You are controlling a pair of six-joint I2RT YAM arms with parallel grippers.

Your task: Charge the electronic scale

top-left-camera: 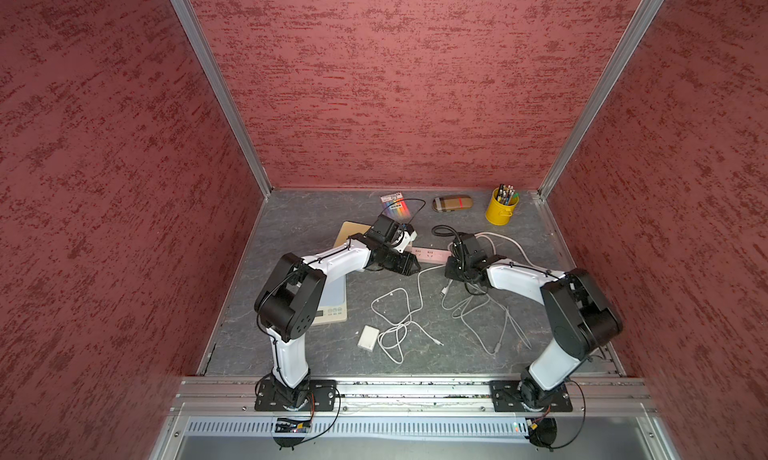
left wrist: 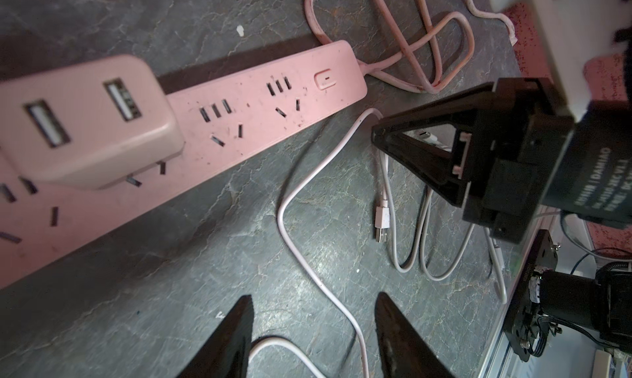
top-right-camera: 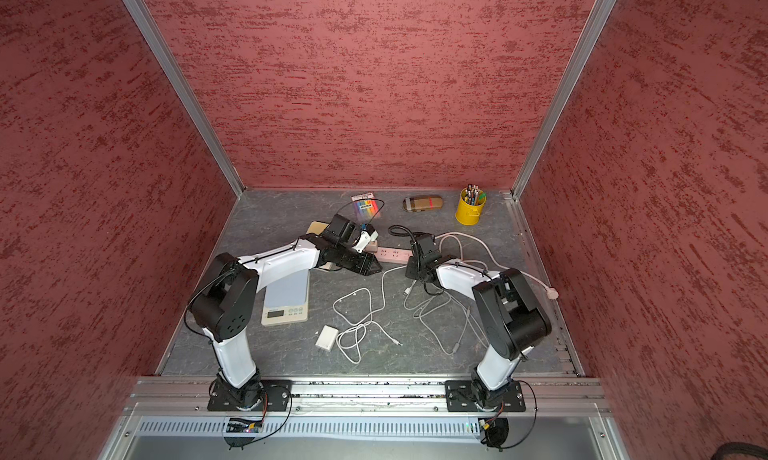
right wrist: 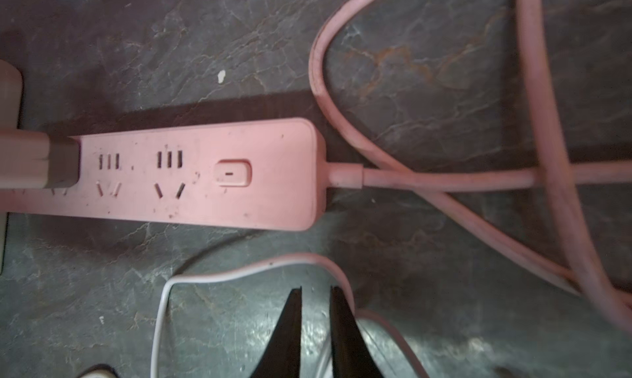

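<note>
A pink charging block with two USB ports stands on the pink power strip. At the left, a cream scale is partly covered by my left arm. My left gripper hangs open beside the strip, nothing between its fingers. White cable runs beneath the gap. At the strip's right end, my right gripper has its fingers close together with a narrow gap. The white cable bends behind its fingertips; whether it is gripped cannot be told. A white USB plug lies near.
A tan, flat object is mostly hidden behind the left arm. A small white box sits near the front. Pink cord curls right of the strip. At the back stand a yellow pencil bucket and a pencil case.
</note>
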